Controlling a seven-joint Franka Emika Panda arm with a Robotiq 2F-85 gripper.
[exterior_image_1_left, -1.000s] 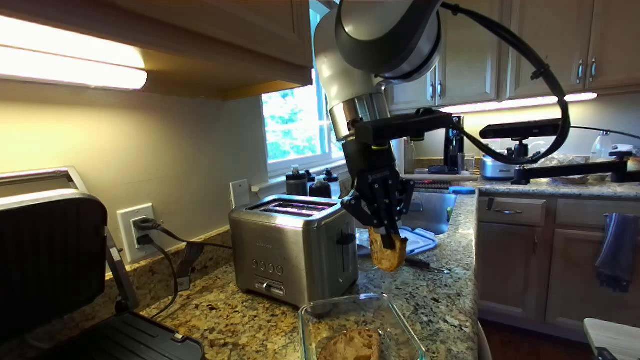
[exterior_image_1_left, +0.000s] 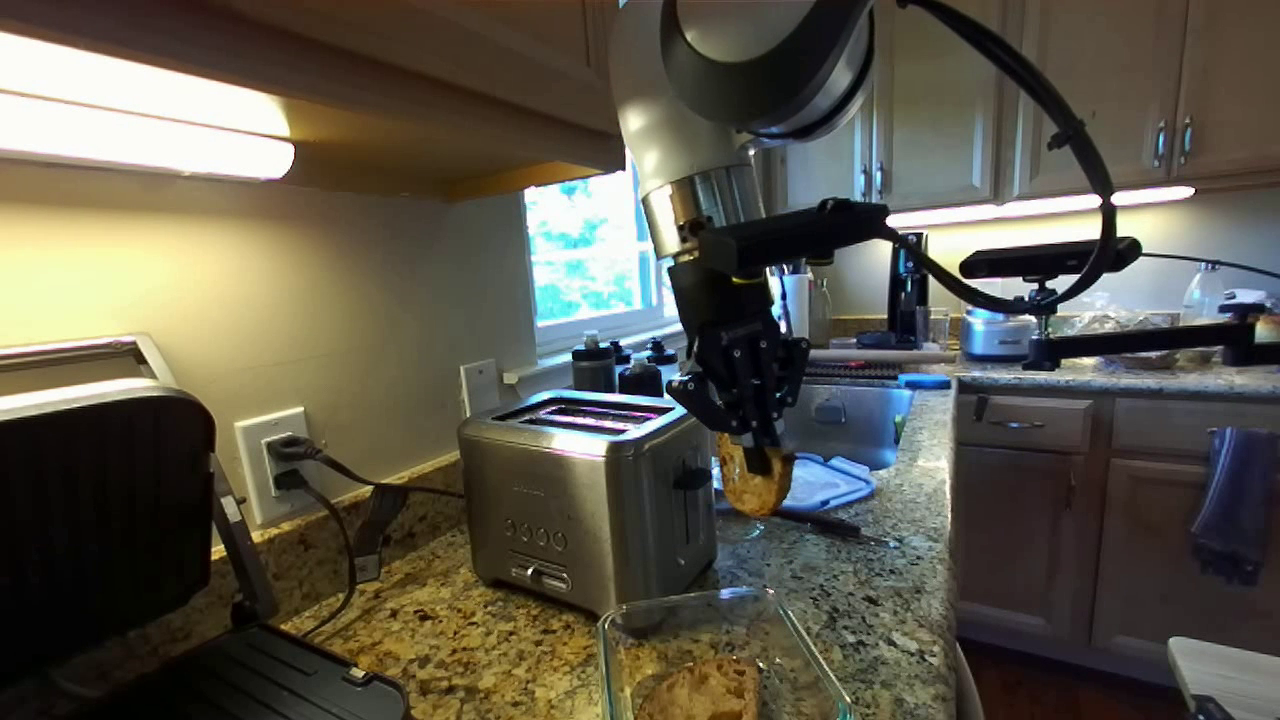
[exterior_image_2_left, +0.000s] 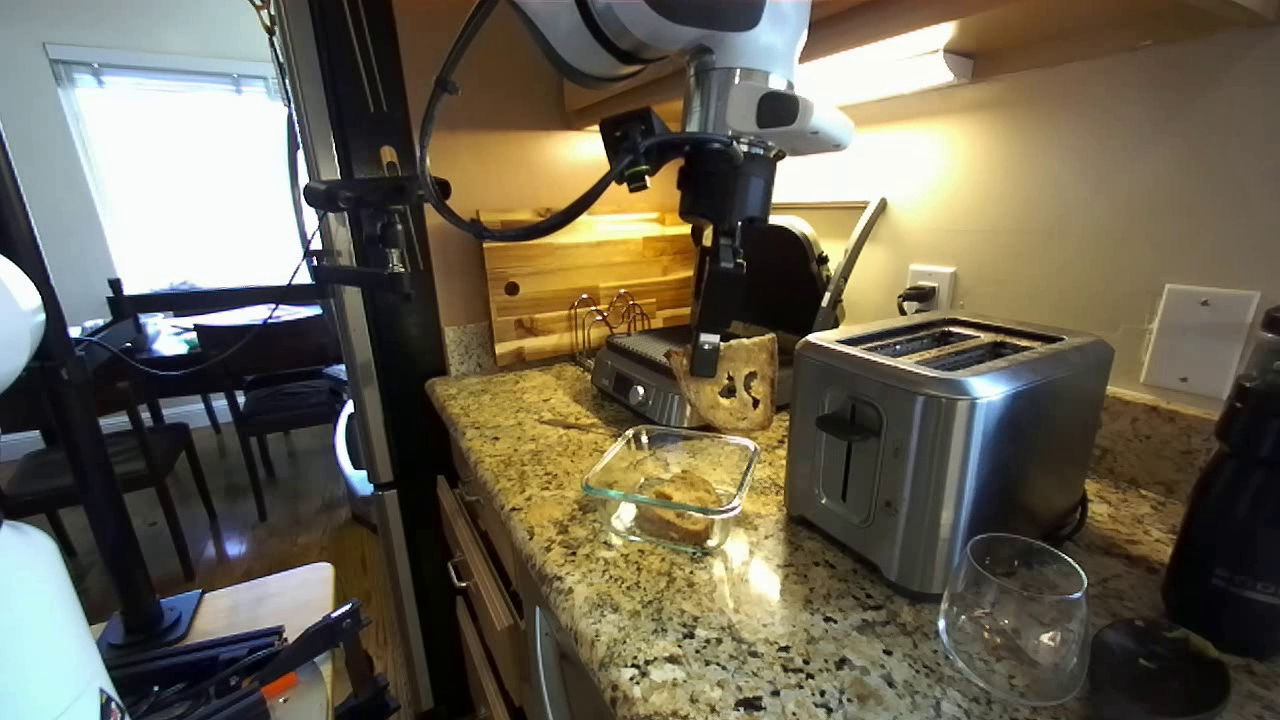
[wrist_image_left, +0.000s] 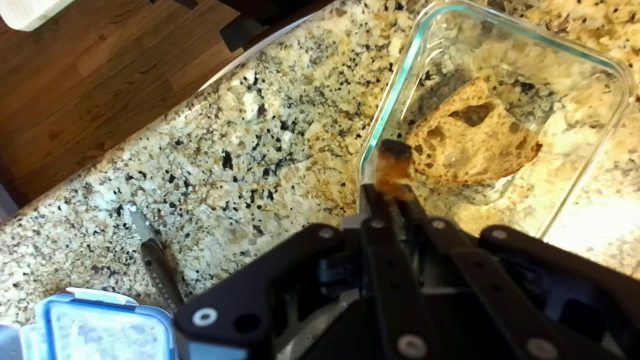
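Note:
My gripper (exterior_image_1_left: 756, 450) is shut on a slice of bread (exterior_image_1_left: 751, 482), which hangs upright from the fingertips above the counter. In exterior view 2 the held slice (exterior_image_2_left: 741, 390) shows its holed face, left of the toaster. The steel toaster (exterior_image_2_left: 948, 444) has two slots on top, and they look empty; its lever (exterior_image_1_left: 692, 479) is up. A second slice (wrist_image_left: 474, 135) lies in the glass dish (wrist_image_left: 393, 90). From the wrist view, only the edge of the held slice (wrist_image_left: 394, 174) shows at the fingertips.
An open black grill (exterior_image_1_left: 108, 516) stands beyond the toaster. A knife (wrist_image_left: 157, 258) and a blue-rimmed lid (wrist_image_left: 108, 330) lie on the counter toward the sink. A drinking glass (exterior_image_2_left: 1014, 624) stands near the toaster, and a cabinet (exterior_image_1_left: 480, 96) hangs overhead.
My gripper and the held slice have risen and shifted slightly left toward the toaster in exterior view 1. The dish and toaster have stayed put.

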